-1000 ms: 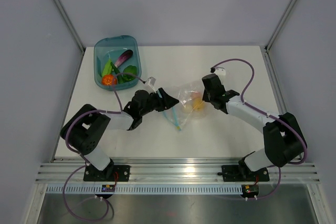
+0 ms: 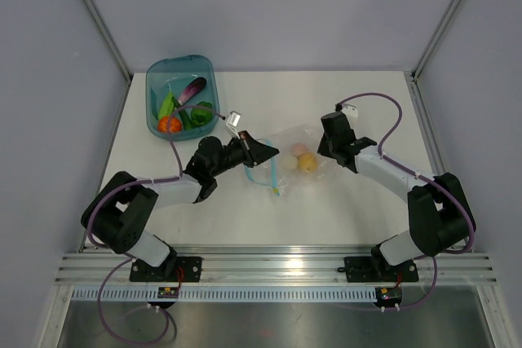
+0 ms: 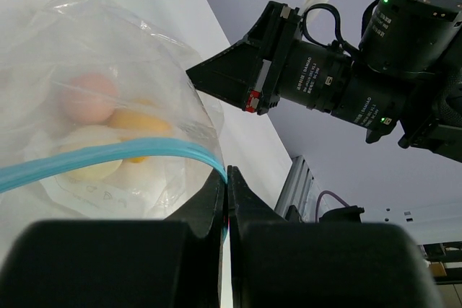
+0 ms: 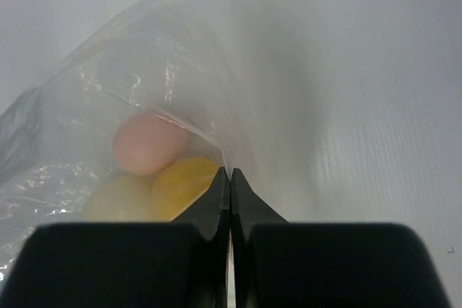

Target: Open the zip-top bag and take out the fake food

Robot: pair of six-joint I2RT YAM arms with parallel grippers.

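Observation:
The clear zip top bag [image 2: 295, 138] lies mid-table, its blue zip strip [image 3: 108, 156] bowed out in the left wrist view. Inside are a pinkish round food [image 4: 148, 143], a yellow-orange one [image 4: 180, 187] and a pale one [image 4: 119, 198], seen through the film. My left gripper is shut, with the blue strip running into its fingertips. On the bag's far side my right gripper is shut, and a fold of clear film runs down between its tips. A small yellow tab [image 2: 277, 191] shows at the strip's near end in the top view.
A teal bin [image 2: 153, 87] at the back left holds an eggplant [image 2: 192, 89], a tomato [image 2: 169, 125], a green pepper [image 2: 201, 114] and other greens. The table in front of the bag and along the back right is bare.
My right gripper has drifted a little right.

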